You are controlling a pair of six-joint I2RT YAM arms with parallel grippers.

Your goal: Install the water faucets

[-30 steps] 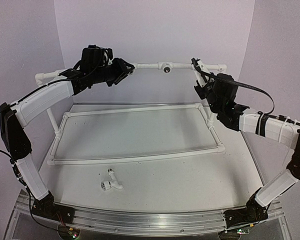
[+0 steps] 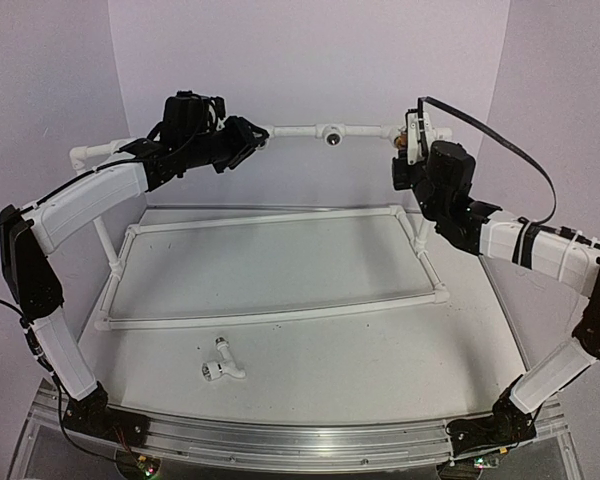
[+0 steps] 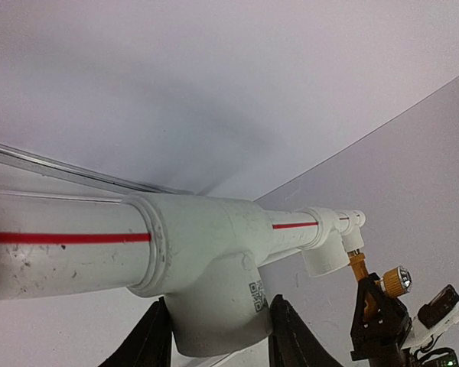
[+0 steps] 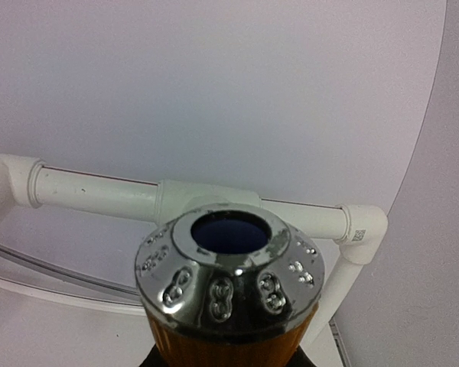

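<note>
A white pipe rail with tee fittings (image 2: pixel 330 136) runs across the back. My left gripper has its fingers either side of a downward tee socket (image 3: pixel 218 313), apparently gripping it. My right gripper (image 2: pixel 408 150) holds an orange faucet with a chrome knob at a right-hand fitting of the rail; in the left wrist view the faucet (image 3: pixel 359 271) points up to that fitting, and whether it is seated I cannot tell.
A white faucet (image 2: pixel 220 365) lies on the bare front table. A rectangular pipe frame (image 2: pixel 270 318) lies behind it, below the rail. Side walls stand close on both sides.
My right wrist has turned more upright at the rail, and the orange faucet now shows in the top view. The left arm has not moved.
</note>
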